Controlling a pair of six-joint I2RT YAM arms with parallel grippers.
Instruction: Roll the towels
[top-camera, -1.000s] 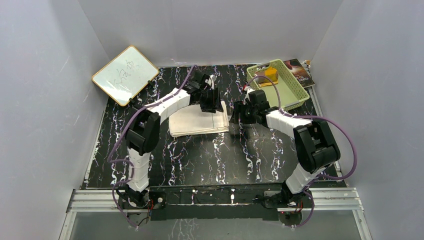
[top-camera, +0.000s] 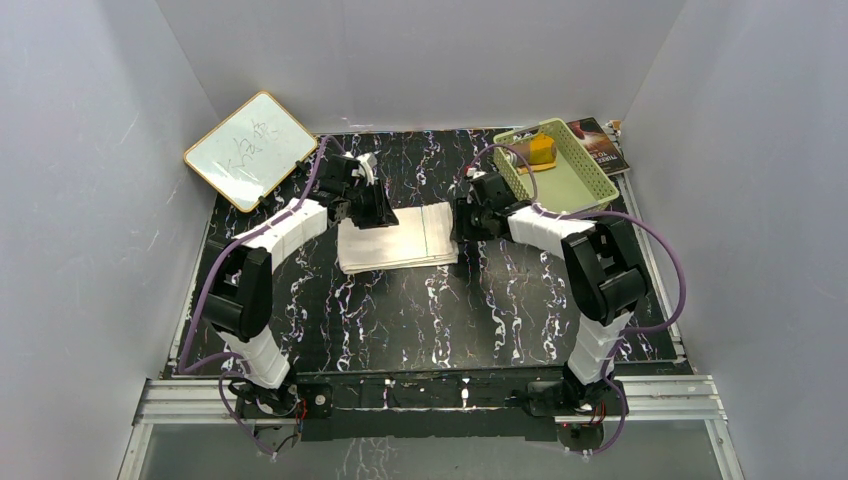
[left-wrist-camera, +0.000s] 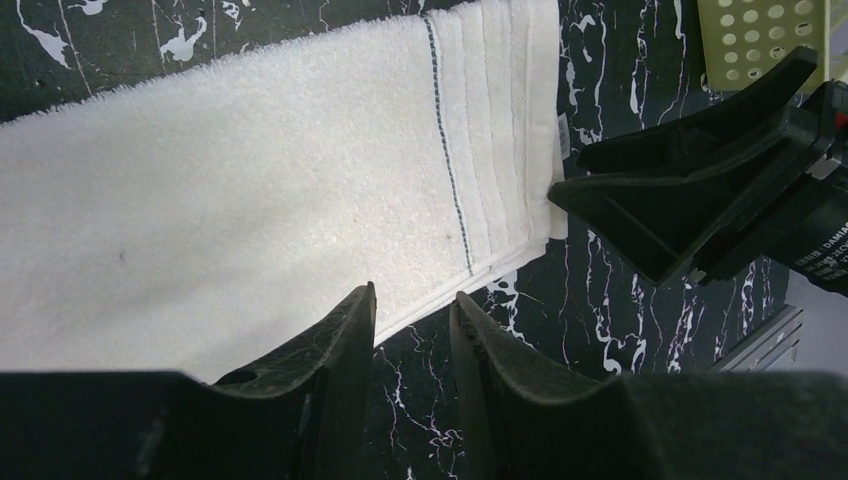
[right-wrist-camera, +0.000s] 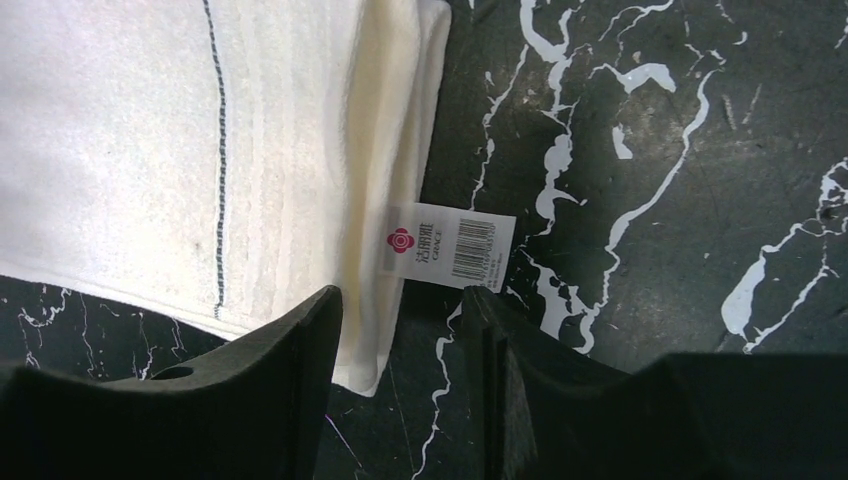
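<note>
A white towel (top-camera: 405, 237), folded flat with a dark stitched line near its right end, lies on the black table. Above its left half hovers my left gripper, fingers apart and nothing between them. At the towel's right edge is my right gripper, also open; one finger (right-wrist-camera: 318, 330) overlaps the layered edge in the right wrist view, though contact is unclear. Between its fingertips, a printed label (right-wrist-camera: 450, 245) sticks out from the towel's edge (right-wrist-camera: 375, 330). From the left wrist view, the right gripper's dark fingers (left-wrist-camera: 640, 225) come up against that edge.
A green basket (top-camera: 602, 178) holding a yellow-brown packet (top-camera: 542, 150) stands at the back right beside a book (top-camera: 597, 146). A whiteboard (top-camera: 250, 150) leans at the back left. The front of the table (top-camera: 420, 320) is bare.
My left gripper has moved left across the towel. The right gripper has shifted left to the towel's right edge in the top view.
</note>
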